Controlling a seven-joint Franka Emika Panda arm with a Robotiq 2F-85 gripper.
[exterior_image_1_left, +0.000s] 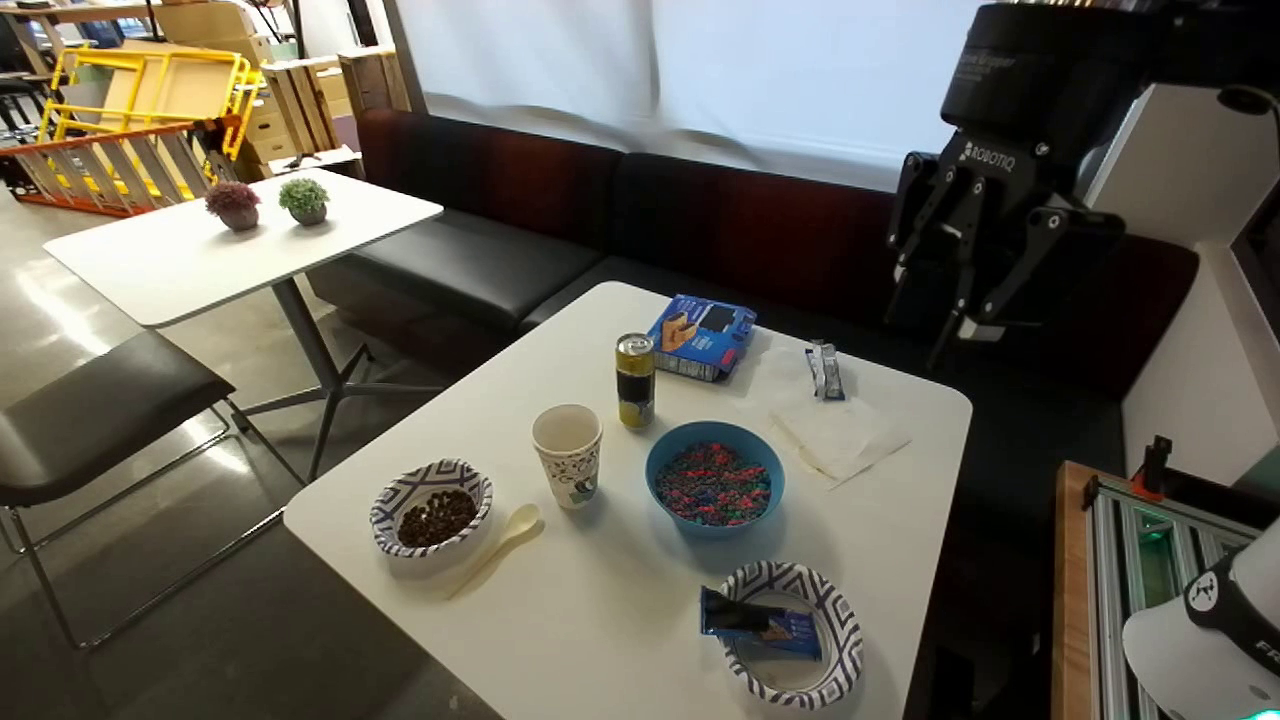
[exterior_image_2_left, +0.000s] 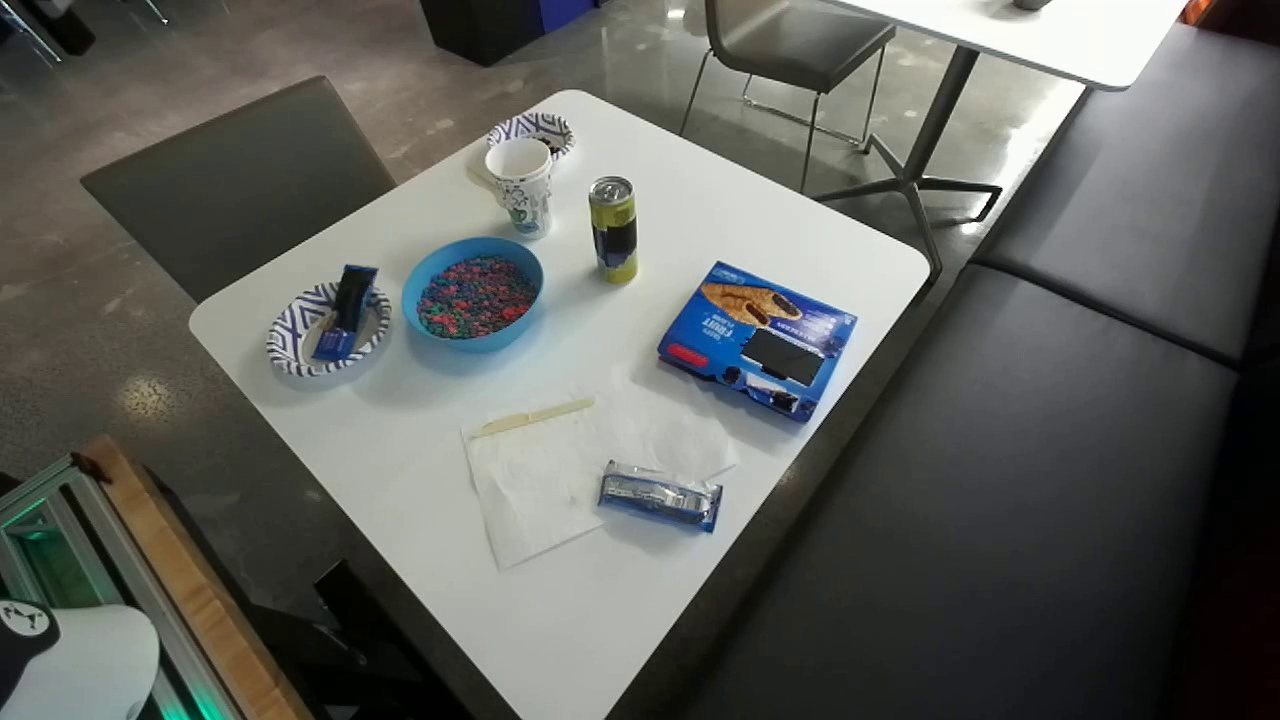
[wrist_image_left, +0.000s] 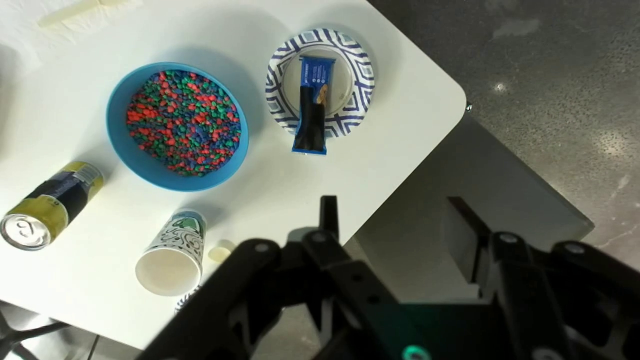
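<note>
My gripper (exterior_image_1_left: 942, 324) hangs in the air at the right in exterior view 1, well above the table. In the wrist view its fingers (wrist_image_left: 328, 215) are spread with an empty gap between them, so it is open. A blue wrapped bar (wrist_image_left: 314, 102) lies across a patterned paper bowl (wrist_image_left: 280, 60), one end over the rim. The blue bowl (wrist_image_left: 121, 147) holds red, green and blue bits. Beside it stand a paper cup (wrist_image_left: 178, 240) and a yellow-black can (exterior_image_2_left: 614, 232). A second wrapped bar (exterior_image_2_left: 657, 496) rests by a napkin (exterior_image_2_left: 528, 516).
A blue snack box (exterior_image_2_left: 758, 342) lies near the bench (exterior_image_2_left: 1020, 480). Another patterned bowl (exterior_image_1_left: 414, 473) contains dark brown pieces, with a pale spoon (exterior_image_1_left: 498, 547) alongside. A pale knife (exterior_image_2_left: 531, 416) rests on the napkin. The table's front (exterior_image_1_left: 624, 636) has the patterned bowl with the wrapped bar on it.
</note>
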